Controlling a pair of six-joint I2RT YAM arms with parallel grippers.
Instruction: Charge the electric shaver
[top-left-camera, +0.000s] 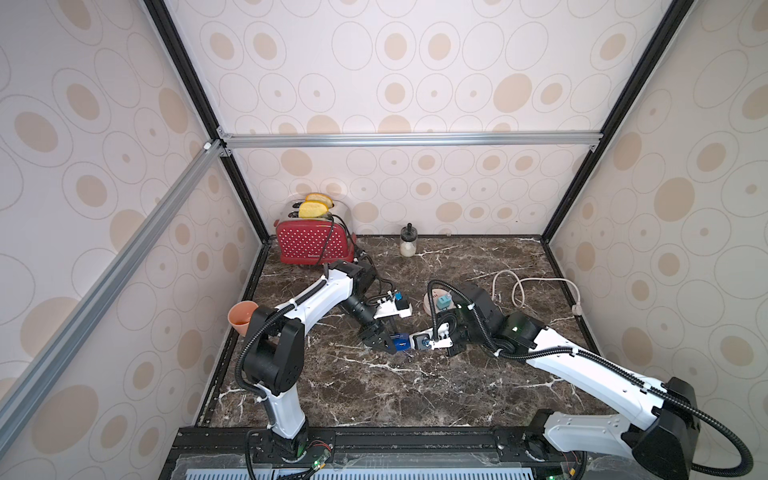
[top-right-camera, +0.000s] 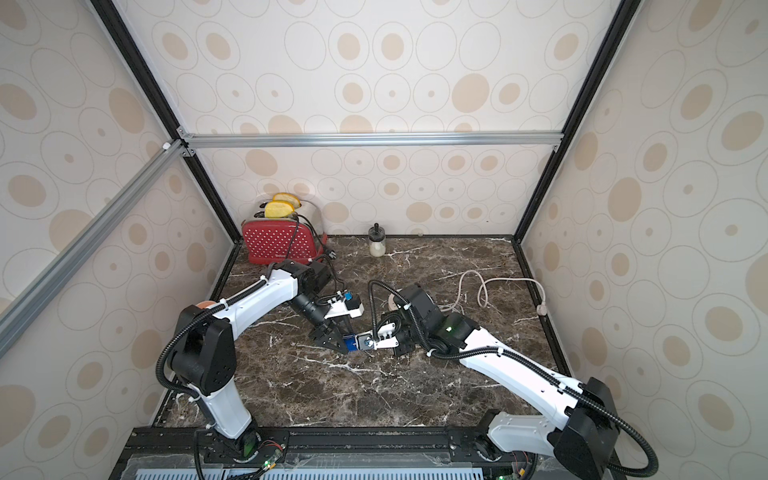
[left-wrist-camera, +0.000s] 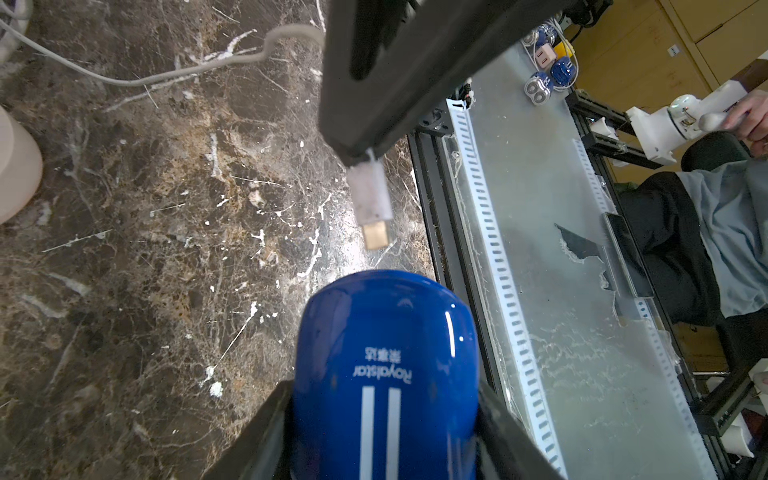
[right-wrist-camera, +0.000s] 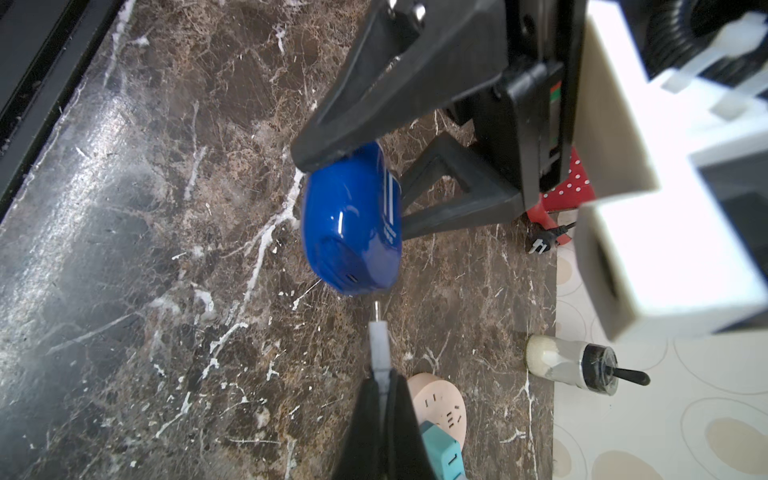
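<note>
The blue electric shaver (left-wrist-camera: 384, 376) fills the lower middle of the left wrist view, its printed face toward that camera. My left gripper is shut on the shaver, a finger to each side of its body. Pointing at the shaver's end is the metal tip of a charging plug (right-wrist-camera: 378, 344), with a small gap between them in the right wrist view. My right gripper is shut on the plug's pale housing. In the left wrist view the plug (left-wrist-camera: 369, 196) hangs just beyond the shaver. How well tip and port line up is hard to tell.
A round pink socket block (right-wrist-camera: 438, 404) with a teal adapter (right-wrist-camera: 442, 452) stands close by my right gripper. Toward the back are a red toaster (top-left-camera: 314, 241) and a small jar (top-left-camera: 409, 240). An orange cup (top-left-camera: 242, 317) stands left. The front tabletop is clear.
</note>
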